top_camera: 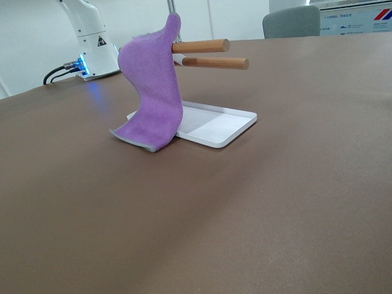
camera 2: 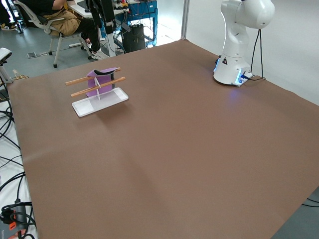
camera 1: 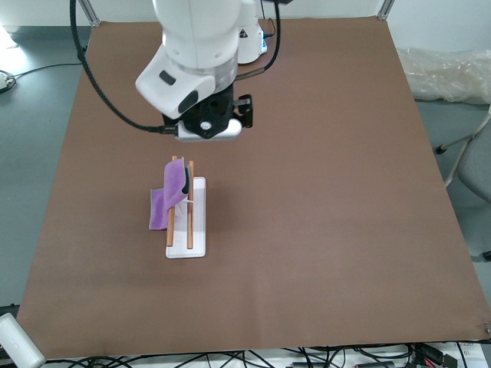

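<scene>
A purple cloth (camera 1: 173,188) with a grey edge drapes over a small rack of two wooden dowels (camera 1: 190,222) on a white tray (camera 1: 197,238). In the top view the cloth (top_camera: 150,92) hangs down to the table beside the tray (top_camera: 214,125); the right view shows it behind the near dowel (camera 2: 107,84). The robot's white and black end (camera 1: 209,121) is high in the left view, beyond and above the rack; its fingers are not visible, so its state cannot be told.
The brown tabletop (camera 1: 322,230) is clear around the rack. The robot's base (camera 2: 229,69) stands at the middle of the table's back edge, with cables. Chairs and a person are beyond the table edges.
</scene>
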